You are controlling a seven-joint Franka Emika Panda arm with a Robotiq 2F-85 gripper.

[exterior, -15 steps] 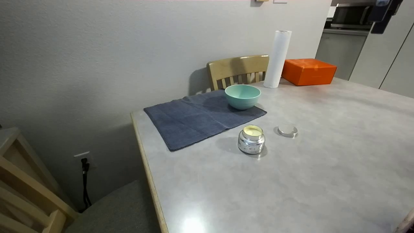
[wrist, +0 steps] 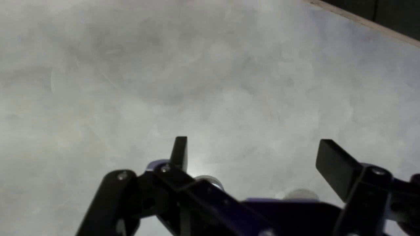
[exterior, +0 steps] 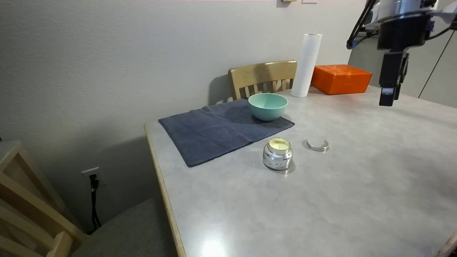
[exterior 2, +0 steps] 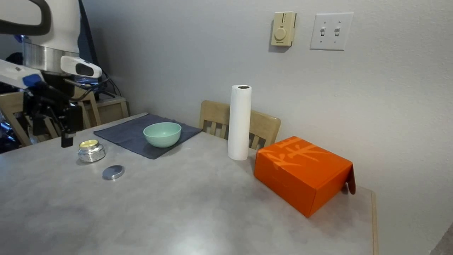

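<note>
A silver candle jar (exterior: 277,156) with pale yellow wax stands without its cover on the grey table. Beside it, flat on the tabletop, lies a round silver lid (exterior: 317,145), apart from the jar. My gripper (exterior: 390,102) hangs above the table on the right of exterior view 1. In the wrist view the gripper is open, its two black fingers wide apart over bare tabletop and nothing between them. Two round shapes peek out near the bottom of that view, mostly hidden by the gripper body; which is which I cannot tell.
A mint green bowl (exterior 2: 162,135) sits on a dark blue cloth (exterior: 222,128). Toward the wall stand a white paper roll (exterior 2: 240,123) and an orange box (exterior 2: 302,174). The front and right of the table (exterior: 342,205) are clear.
My arm has come down and to the left in exterior view 1, from the top right corner to lower above the table. The jar, lid, bowl and cloth have not moved.
</note>
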